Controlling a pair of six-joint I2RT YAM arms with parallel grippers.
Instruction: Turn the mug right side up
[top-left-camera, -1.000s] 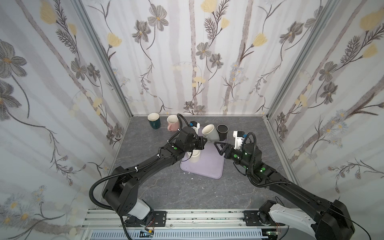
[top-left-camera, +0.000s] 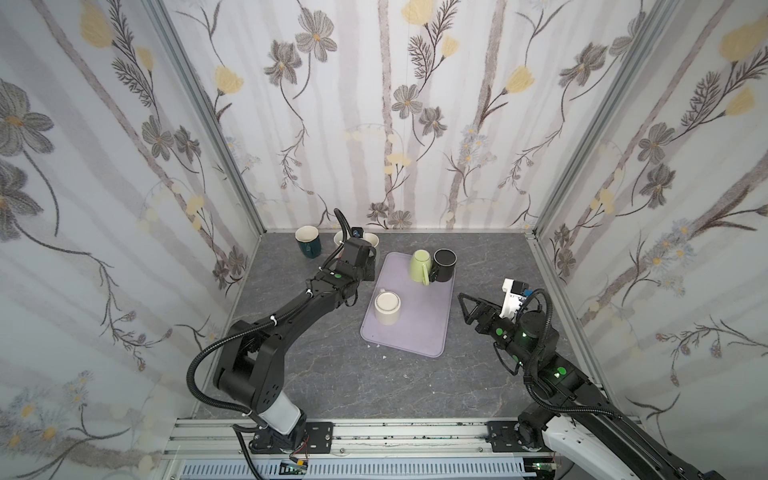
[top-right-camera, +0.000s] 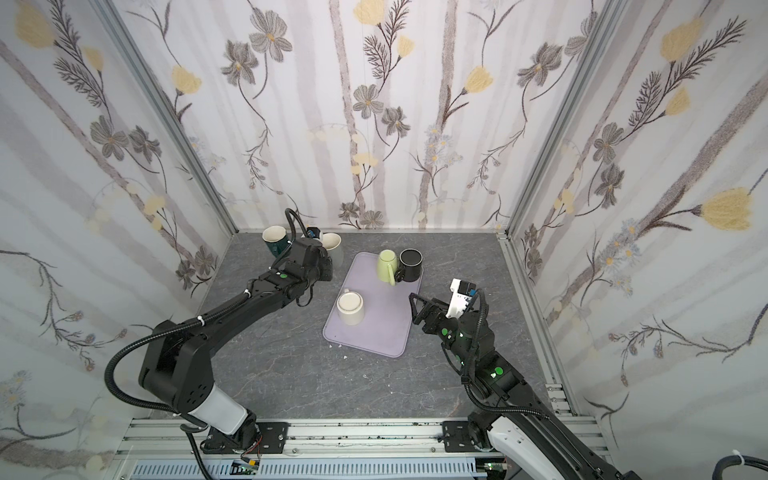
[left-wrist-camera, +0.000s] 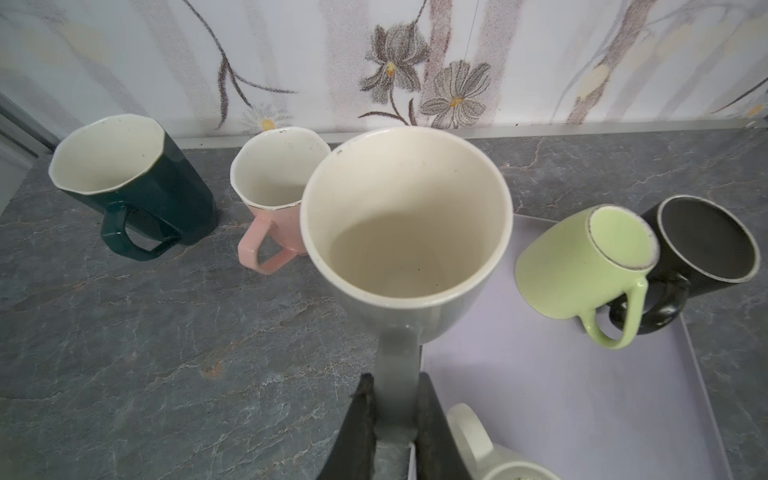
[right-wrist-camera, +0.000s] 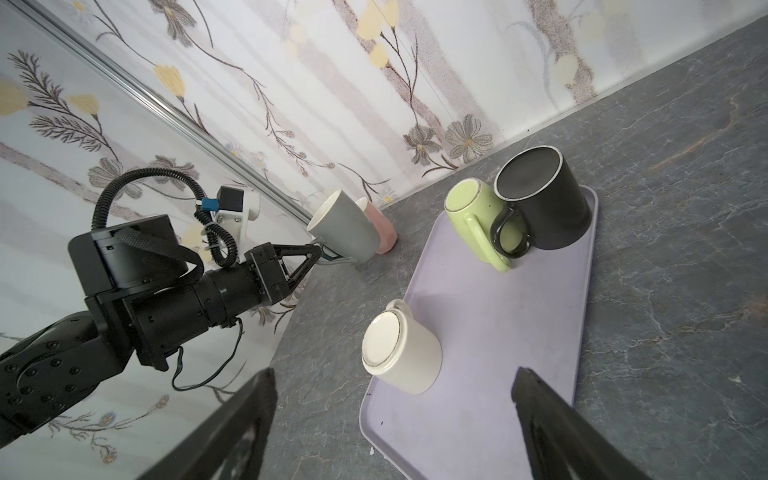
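Held by its handle, a grey mug (left-wrist-camera: 408, 224) with a cream inside faces mouth up in the left wrist view. My left gripper is shut on that handle. In the right wrist view the grey mug (right-wrist-camera: 352, 228) leans somewhat, close to the pink mug at the back. A cream mug (right-wrist-camera: 402, 352) sits upside down on the lilac tray (right-wrist-camera: 496, 336). At the tray's far end a green mug (right-wrist-camera: 480, 212) is also bottom up, beside a black mug (right-wrist-camera: 544, 200). My right gripper is open, its fingers apart with nothing between them, right of the tray.
A dark green mug (left-wrist-camera: 136, 184) and a pink mug (left-wrist-camera: 276, 192) stand upright at the back left. The grey tabletop (left-wrist-camera: 200, 344) in front of them is clear. The patterned back wall (left-wrist-camera: 320, 64) rises just behind the mugs.
My left gripper has carried the grey mug leftward, from over the tray to beside the pink mug. The right arm has drawn back to the right, away from the tray.
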